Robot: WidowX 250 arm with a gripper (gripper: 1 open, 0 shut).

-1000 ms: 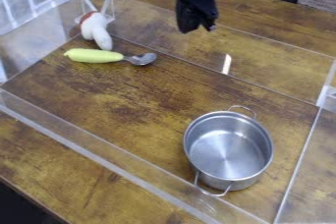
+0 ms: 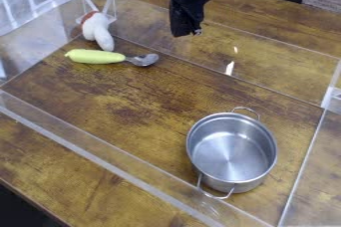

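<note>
My black gripper [image 2: 186, 22] hangs at the top centre of the camera view, above the back of the wooden table [image 2: 120, 131], shut with nothing visible between its fingers. A silver pot [image 2: 230, 151] with two handles sits at the lower right. A yellow-green object [image 2: 94, 57], long and narrow, lies at the left beside a silver spoon-like piece [image 2: 142, 61]. Behind them is a white plush-like object [image 2: 96, 28].
Clear transparent walls edge the work area on several sides. The middle and lower left of the table are bare wood. A small white strip [image 2: 230, 68] shows right of centre.
My gripper has shifted slightly left from where it was about a second ago and looks narrower in view. The objects on the table have not moved.
</note>
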